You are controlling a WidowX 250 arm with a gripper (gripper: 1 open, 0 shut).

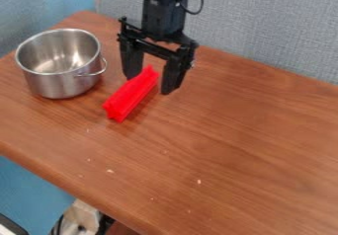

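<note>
A red bar-shaped object [130,94] lies diagonally on the wooden table, just right of a steel pot [59,64]. My black gripper [152,73] is open, its fingers pointing down over the upper end of the red object; whether they touch it is unclear.
The wooden tabletop [238,140] is clear to the right and in front. A grey textured wall [278,22] stands behind and a blue surface lies left of the table.
</note>
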